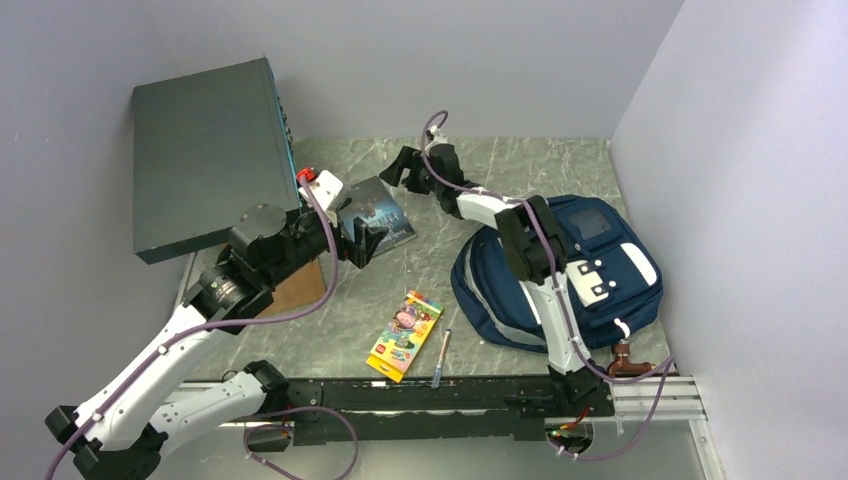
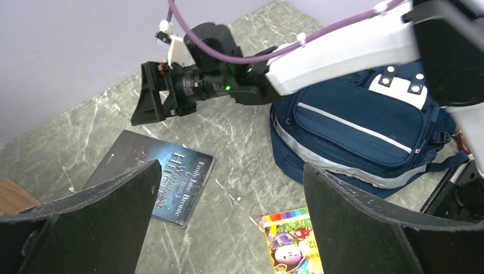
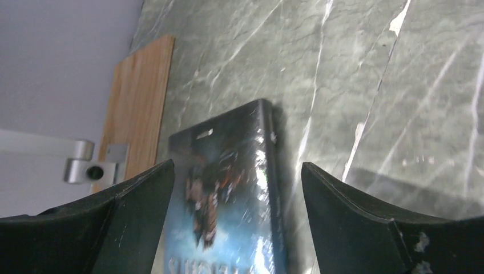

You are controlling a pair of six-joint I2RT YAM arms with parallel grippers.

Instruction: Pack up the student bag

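A dark blue book (image 2: 182,185) lies on the marble table. My right gripper (image 1: 398,168) is open just beside and over its far corner; the book fills the lower middle of the right wrist view, between the fingertips. My left gripper (image 1: 360,242) stands open over the book's near-left side, nothing held. A colouring pack (image 1: 405,335) lies at the front, with a pen (image 1: 442,355) beside it. The navy backpack (image 1: 610,300) lies flat on the right, partly hidden by my right arm.
A large dark panel (image 1: 205,150) and a wooden board (image 1: 295,287) occupy the left. Grey walls enclose the back and sides. The table middle, between book and backpack, is mostly clear.
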